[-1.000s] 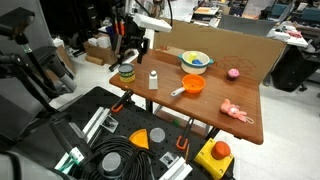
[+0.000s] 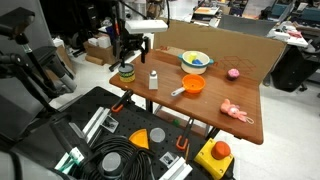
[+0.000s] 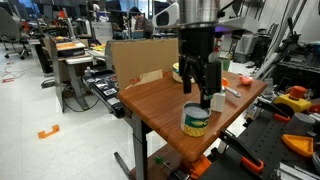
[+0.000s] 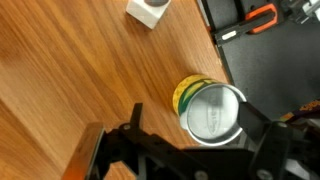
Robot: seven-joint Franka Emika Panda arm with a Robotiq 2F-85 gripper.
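A can with a yellow and green label and a pale round lid [image 2: 126,74] stands upright near the left front corner of the wooden table. In the wrist view the can [image 4: 211,113] lies between the two dark fingers of my gripper. The exterior view from the side has my gripper [image 3: 196,92] pointing down above the can [image 3: 196,120], its fingers apart. Nothing is clasped. Whether a finger touches the can is hard to tell.
Beside the can stands a small white bottle [image 2: 154,82]. Farther along the table are an orange bowl [image 2: 194,84], a white pot [image 2: 195,62], a pink toy [image 2: 235,111] and a dark red round item [image 2: 233,73]. Table space between the bottle and the toy is taken up by the orange bowl and a utensil.
My gripper is more upright above the can, compared with about a second ago. The can, the bottle and the other table items have stayed in place.
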